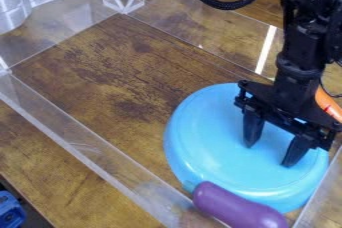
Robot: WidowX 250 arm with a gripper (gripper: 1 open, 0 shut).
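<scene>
My black gripper (pixel 273 142) hangs over a round blue plastic object (pixel 211 132), like an upturned bowl or lid, at the lower right of the clear-walled tray. Its two fingers are spread apart and reach down to the blue surface, apparently touching it. A purple eggplant-like item (pixel 238 206) lies against the blue object at the bottom edge. An orange carrot-like item (pixel 326 106) shows behind the gripper on the right, partly hidden.
Clear plastic walls (pixel 83 138) border the wooden floor (pixel 107 72), which is bare on the left and middle. A small blue object (pixel 7 210) sits outside at the lower left.
</scene>
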